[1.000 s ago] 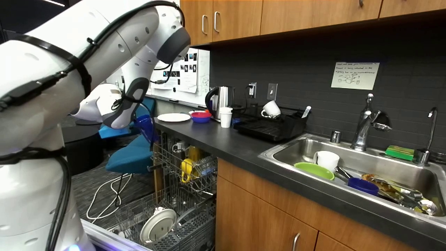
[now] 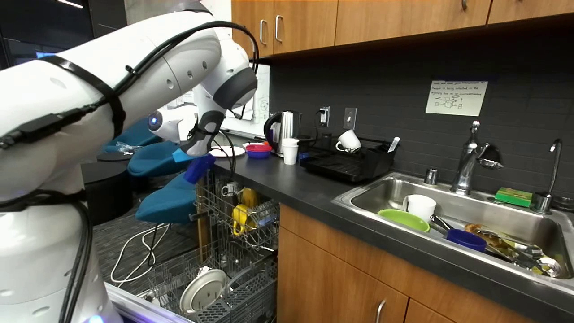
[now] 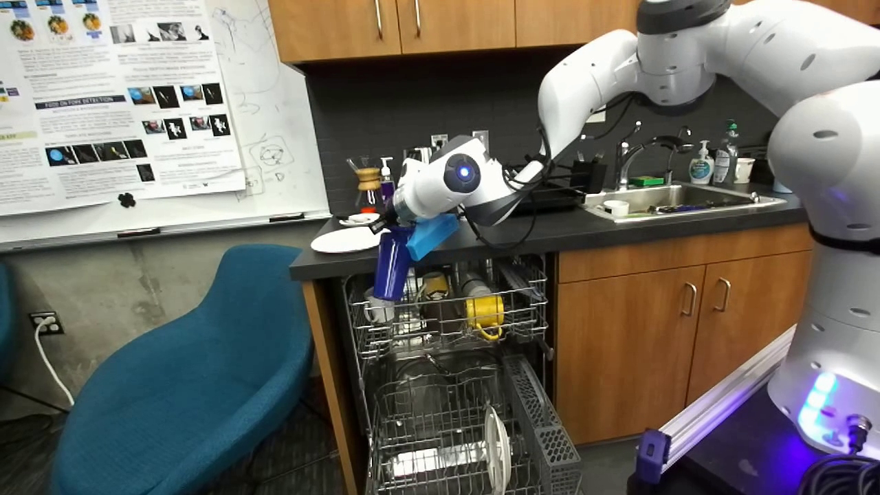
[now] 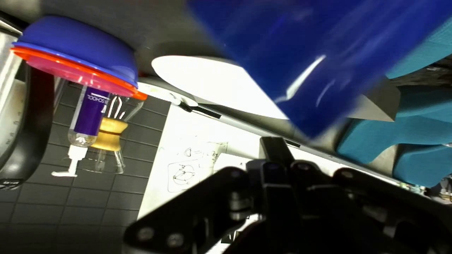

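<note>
My gripper is shut, and I see nothing between its fingertips. It is high by the counter's left end, near the dishwasher. A glossy dark blue object point(image 4: 322, 55) fills the upper right of the wrist view, blurred and close beyond the fingers. Outside, this blue object point(image 3: 393, 264) hangs below the hand, tilted, in front of the upper rack's left side; whether the fingers touch it I cannot tell. A light blue piece point(image 3: 433, 236) shows under the wrist.
The dishwasher's upper rack point(image 3: 445, 326) holds a yellow mug point(image 3: 485, 312); a plate point(image 2: 204, 290) stands in the lower rack. On the counter are a white plate point(image 3: 344, 240), stacked bowls point(image 4: 80, 55) and a kettle point(image 2: 284, 129). The sink point(image 2: 376, 196) holds dishes.
The hand has swung right and turned, from over the chairs to the counter's left end. The dark blue object has moved slightly right and now tilts the other way.
</note>
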